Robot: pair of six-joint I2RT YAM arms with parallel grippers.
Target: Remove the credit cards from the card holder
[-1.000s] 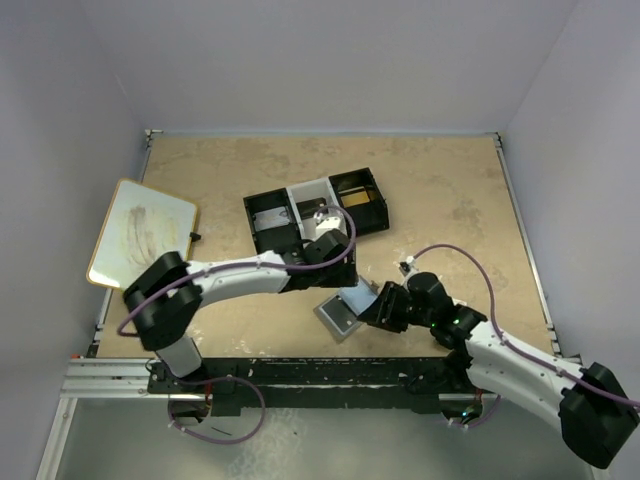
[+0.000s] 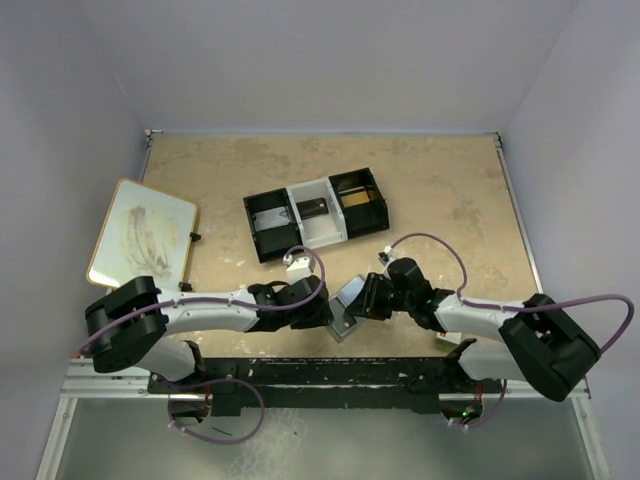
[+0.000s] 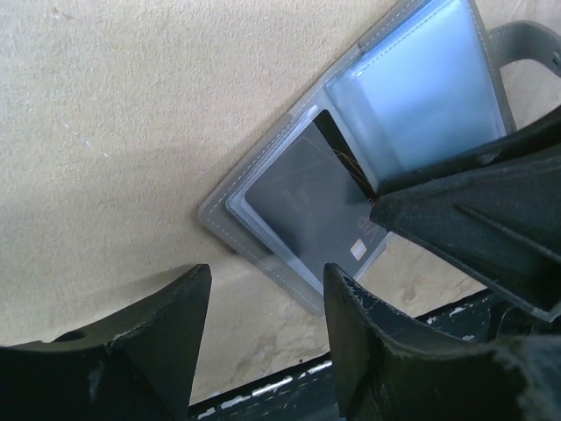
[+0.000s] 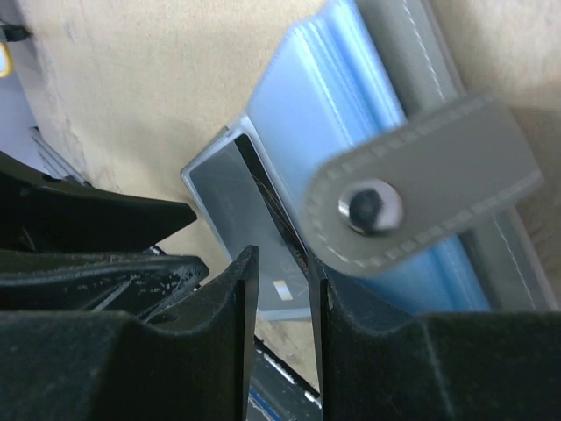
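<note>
The card holder (image 2: 342, 331) lies open on the table, between and below the grippers. It has a grey border, a clear pocket with a dark grey card (image 3: 307, 193) in it, and a blue translucent part (image 3: 421, 88). My left gripper is partly open at the holder's lower corner, nothing between its fingers. Over the card, my right gripper has its fingertips a small distance apart. Whether they touch the card is unclear. A grey strap with a snap (image 4: 368, 209) stands out blurred in the right wrist view.
Behind the arms stands a box with black compartments (image 2: 272, 243) around a white middle one (image 2: 322, 230). A whiteboard (image 2: 143, 235) lies at the left, and a small white object (image 2: 449, 338) near the right arm. Bare table shows at the back right.
From near the blue part, my left gripper moved nearer the front, to the holder's lower corner. The right gripper shifted slightly left and backward; the holder stayed about in place.
</note>
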